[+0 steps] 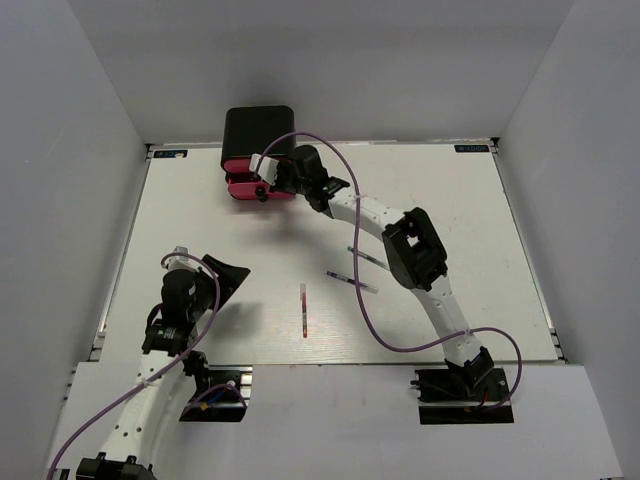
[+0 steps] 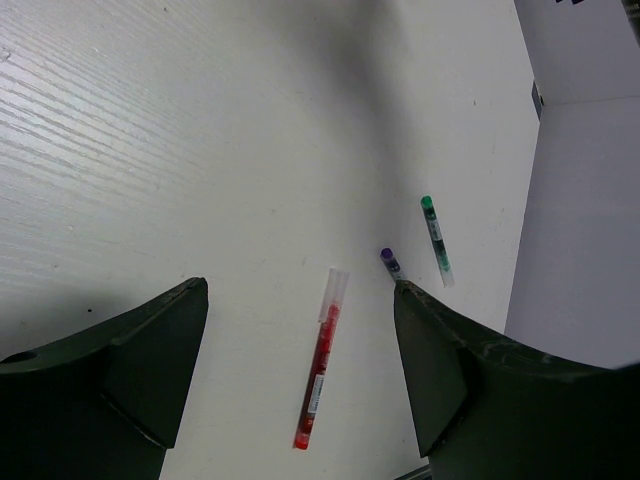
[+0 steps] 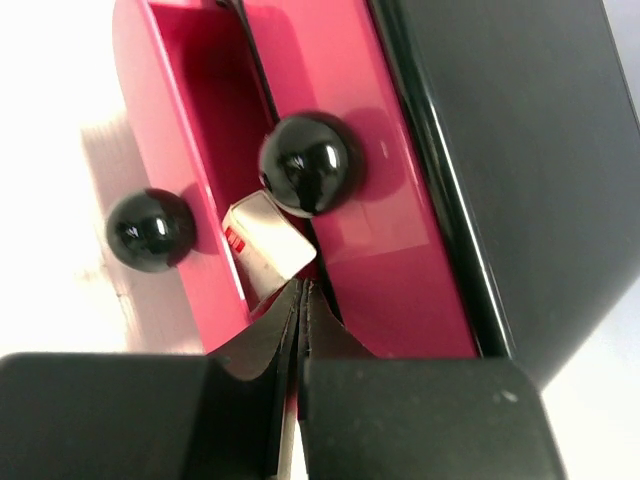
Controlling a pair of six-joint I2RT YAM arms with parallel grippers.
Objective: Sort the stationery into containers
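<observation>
A black cabinet (image 1: 259,128) with pinkish-red drawers stands at the back left, its lower drawer (image 1: 240,189) pulled partly out. Inside that drawer lies a white block with red print (image 3: 268,238). My right gripper is shut at the drawer's opening, close by the block; whether they touch I cannot tell. A red pen (image 1: 304,312), a blue-capped pen (image 1: 352,281) and a green-capped pen (image 1: 368,258) lie on the table. At the front left my left gripper hangs open above the table, left of the red pen, nothing between its fingers.
Round black knobs (image 3: 312,163) stick out from the drawer fronts near my right fingers. The white table (image 1: 450,220) is clear on its right side. A purple cable (image 1: 360,270) hangs along the right arm, over the pens.
</observation>
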